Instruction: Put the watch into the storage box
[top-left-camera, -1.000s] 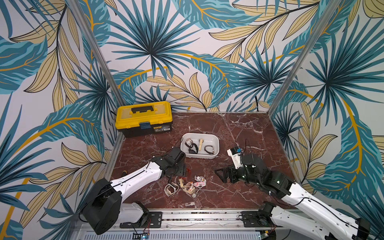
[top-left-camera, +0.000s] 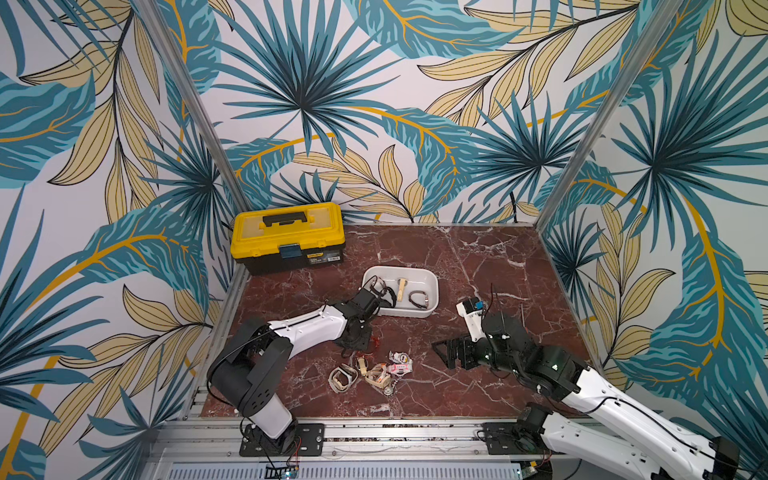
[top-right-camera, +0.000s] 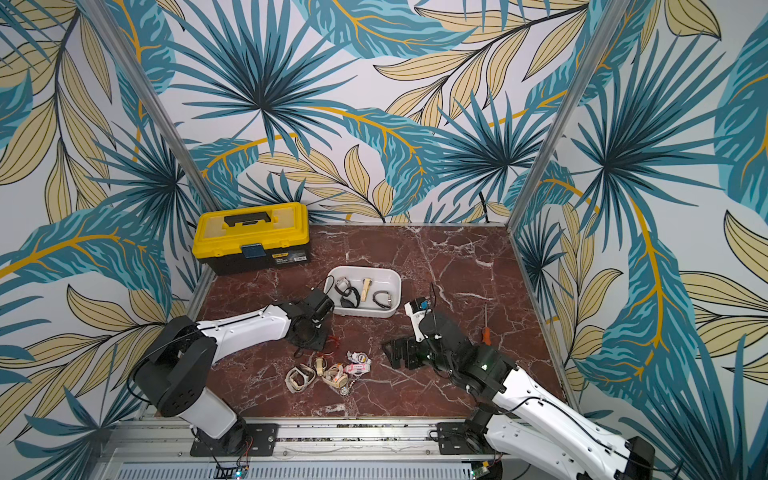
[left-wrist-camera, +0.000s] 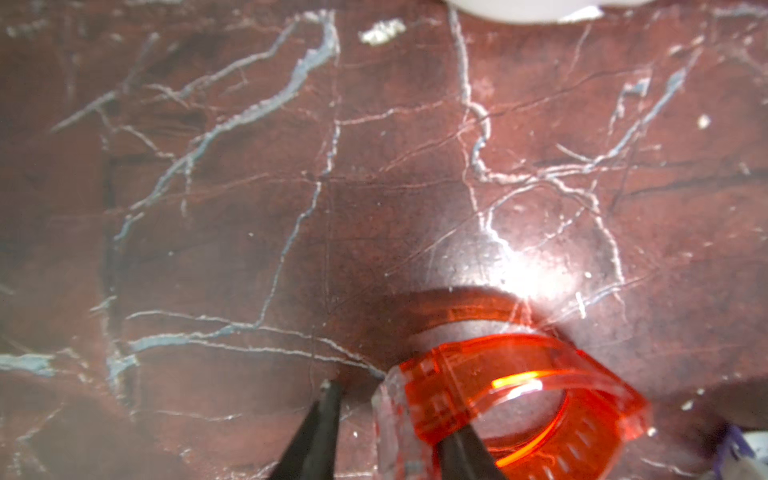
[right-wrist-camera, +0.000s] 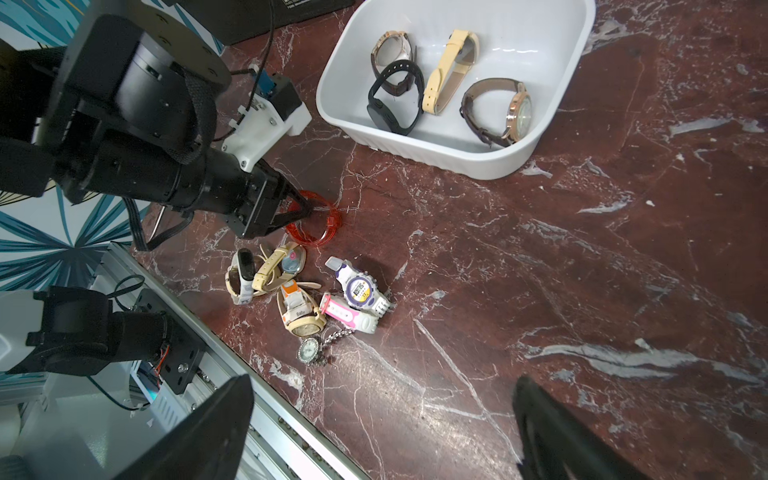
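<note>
A red translucent watch (left-wrist-camera: 520, 360) lies on the table, with my left gripper low over it, its dark fingers part open and one at the watch's strap; whether it grips is unclear. Several other watches (right-wrist-camera: 360, 292) lie together nearer the front edge. The white storage box (right-wrist-camera: 472, 164), holding several watches, stands just behind. My right gripper is open over bare table right of the loose watches, nothing between its fingers.
A yellow toolbox (top-left-camera: 288, 228) stands at the back left. An orange-handled screwdriver (top-right-camera: 485, 332) lies at the right. The table's back right is clear.
The left arm has moved forward and rightward, its gripper toward the red watch. The right arm has shifted slightly.
</note>
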